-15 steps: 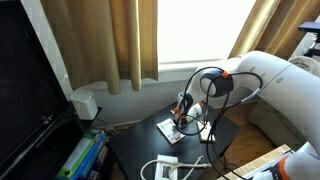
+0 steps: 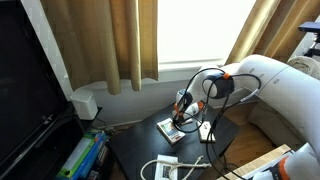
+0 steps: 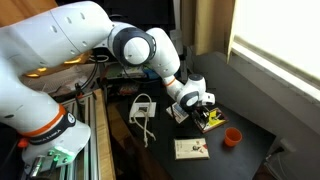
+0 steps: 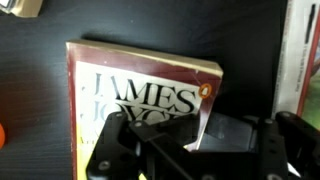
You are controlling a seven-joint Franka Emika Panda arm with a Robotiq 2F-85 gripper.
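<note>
In the wrist view a book (image 4: 140,95) with "JAMES JOYCE" on its pale cover and a brownish-red border lies under my gripper. The dark fingers come together over its lower right part and hide that area. My gripper looks shut, but what is between its fingers is hidden. From the second exterior view, the gripper (image 3: 197,107) is low over the table, right at the book (image 3: 214,122). A grey flat part of my gripper shows just right of the book in the wrist view.
An orange cup (image 3: 232,137) and a white rectangular item (image 3: 191,149) stand near the book. A white cable (image 2: 168,163) lies on the dark table. Another book or box edge (image 4: 296,50) borders the wrist view at right. The table's front right is clear.
The gripper end of the arm has shifted slightly at the book. Nothing else has visibly moved.
</note>
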